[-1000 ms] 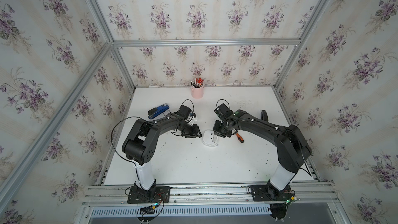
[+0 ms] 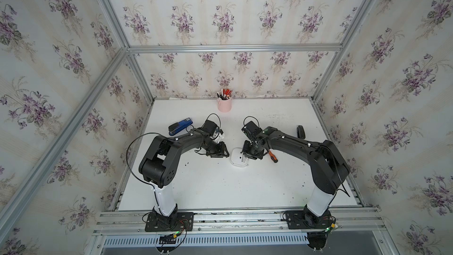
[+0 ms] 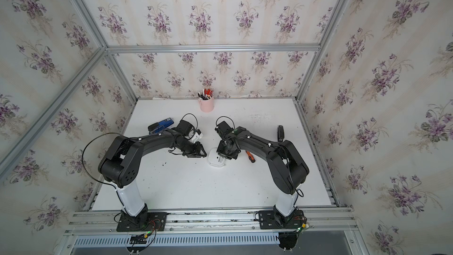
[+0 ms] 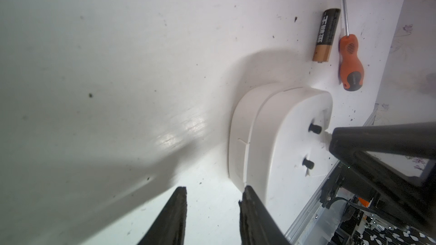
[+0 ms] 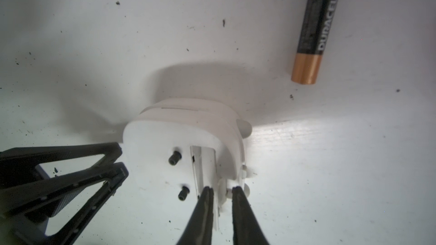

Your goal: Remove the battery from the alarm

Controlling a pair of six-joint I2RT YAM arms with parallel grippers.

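The white alarm (image 5: 149, 154) lies on the table with two dark screws standing up from it and a long slot (image 5: 208, 163) in its face; no battery shows in the visible part of that slot. Over the slot's lower end is my right gripper, part open, its fingers a small gap apart; I see nothing held. My left gripper stands part open beside the alarm's side wall, with bare table between its fingertips. A black and copper battery (image 5: 315, 31) lies loose on the table, apart from the alarm.
An orange screwdriver (image 4: 350, 61) lies near the battery. Farther off are a blue stapler (image 2: 180, 126), a pink pencil cup (image 2: 224, 104) and a black object (image 2: 301, 132). The front of the table is clear.
My right gripper has shifted slightly left and toward the front, over the alarm. The left arm looks unmoved, and the alarm stays in place.
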